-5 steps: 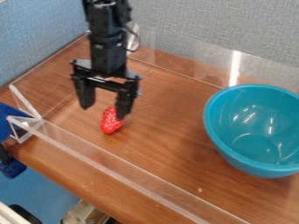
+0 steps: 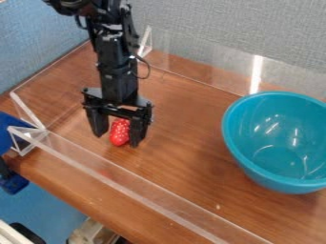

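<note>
My black gripper point(image 2: 117, 124) hangs low over the wooden table, fingers open, around a small red strawberry-like object point(image 2: 120, 133) that stands between and just below them. I cannot tell whether the fingers touch it.
A large blue bowl point(image 2: 274, 162) takes up the right side of the table point(image 2: 192, 191). Clear low walls with white brackets edge the table. A dark blue item point(image 2: 10, 133) sits beyond the left edge. The middle is clear.
My gripper has come down over the red object, which now is partly hidden by it. The red object and bowl look unmoved.
</note>
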